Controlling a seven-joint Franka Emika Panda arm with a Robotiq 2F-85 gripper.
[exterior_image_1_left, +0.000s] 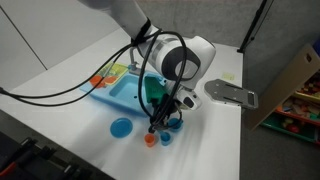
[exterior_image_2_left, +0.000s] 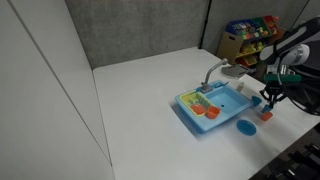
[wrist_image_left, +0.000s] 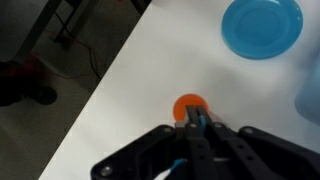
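My gripper (exterior_image_1_left: 159, 127) is low over the white table, among the small cups. In the wrist view its fingers are nearly together, with a narrow strip of something blue (wrist_image_left: 203, 119) between them; its full shape is hidden. An orange cup (wrist_image_left: 187, 105) stands just beyond the fingertips, and appears in exterior view 1 as the orange cup (exterior_image_1_left: 150, 140) left of a blue cup (exterior_image_1_left: 166, 137). Another blue cup (exterior_image_1_left: 176, 124) sits to the right of the gripper. The blue plate (exterior_image_1_left: 121, 128) lies flat to the left.
Behind the cups, a light-blue toy sink (exterior_image_2_left: 207, 122) holds orange and green-yellow pieces, with a grey faucet (exterior_image_2_left: 214, 69) at its edge. A grey tray-like piece (exterior_image_1_left: 231, 94) lies to the right. The table's front right is bare.
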